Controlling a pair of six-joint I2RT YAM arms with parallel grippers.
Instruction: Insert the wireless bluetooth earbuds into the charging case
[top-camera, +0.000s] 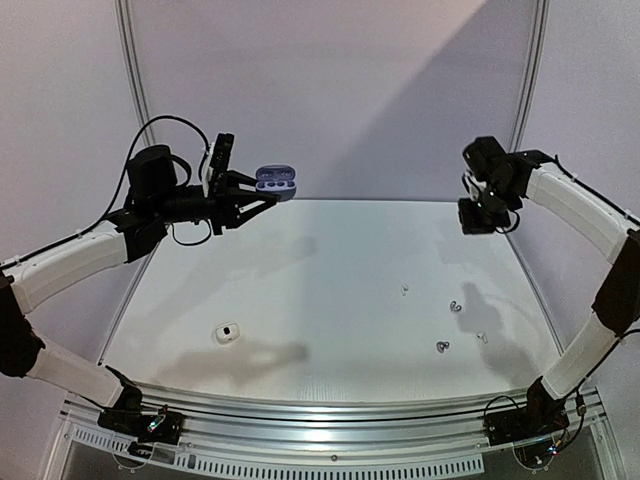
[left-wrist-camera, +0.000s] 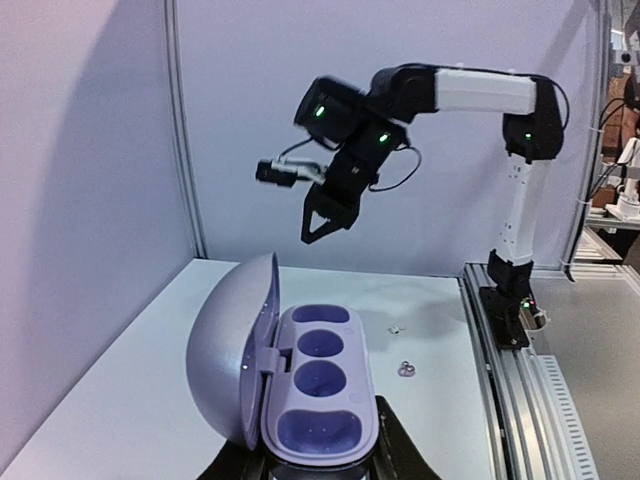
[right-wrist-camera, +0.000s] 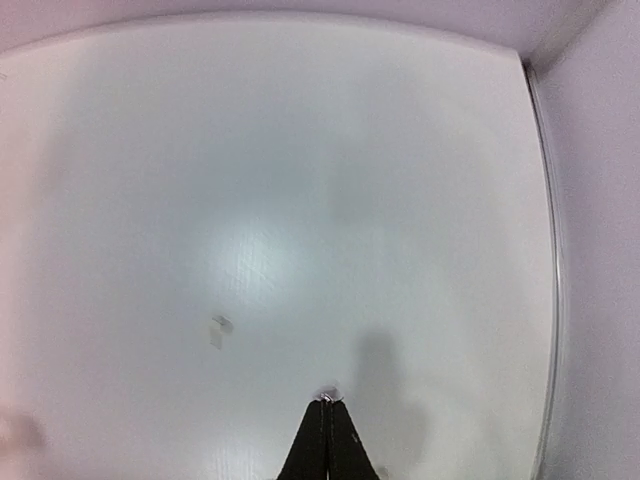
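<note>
The purple charging case (top-camera: 275, 182) is held up at the upper left, lid open. My left gripper (top-camera: 278, 197) is shut on its lower part. In the left wrist view the case's sockets (left-wrist-camera: 320, 377) look empty. My right gripper, raised over the table's right side, has its fingertips together. A small shiny thing (right-wrist-camera: 329, 393) shows right at those tips; whether it is held or lies beyond on the table is unclear. Small earbuds lie on the table: a dark one (top-camera: 443, 346), another dark one (top-camera: 455, 306), a pale one (top-camera: 482, 337) and one farther left (top-camera: 405, 290).
A small white object with a black spot (top-camera: 227, 332) sits at the table's front left. The middle of the white table (top-camera: 330, 270) is clear. Walls stand at the back and both sides, and a metal rail (top-camera: 330, 432) runs along the front.
</note>
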